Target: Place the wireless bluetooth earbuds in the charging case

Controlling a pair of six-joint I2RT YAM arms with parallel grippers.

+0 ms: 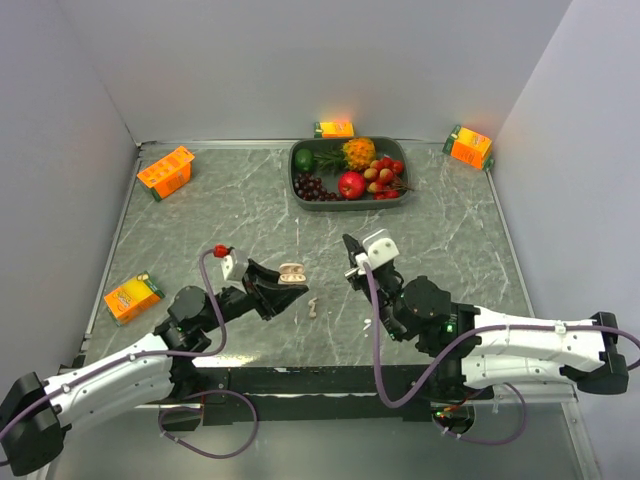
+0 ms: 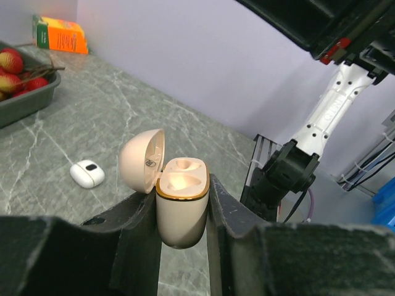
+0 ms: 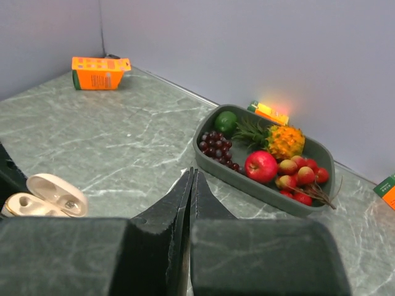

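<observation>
The open charging case (image 2: 182,209), pale pink with a gold rim and its lid raised, is held upright in my left gripper (image 1: 290,295); the left wrist view shows its inner wells. In the right wrist view the case (image 3: 46,206) is at the lower left. My right gripper is shut, nothing visible between its fingers; in the top view it stands right of the case, apart from it. A small pale piece (image 1: 313,308) lies on the table below the case; whether it is an earbud is hard to tell.
A grey tray of fruit (image 1: 312,200) is at the back. Orange boxes (image 1: 165,172) stand around the table's edges. A white rounded object (image 2: 87,174) lies on the marble table, which is clear in the middle.
</observation>
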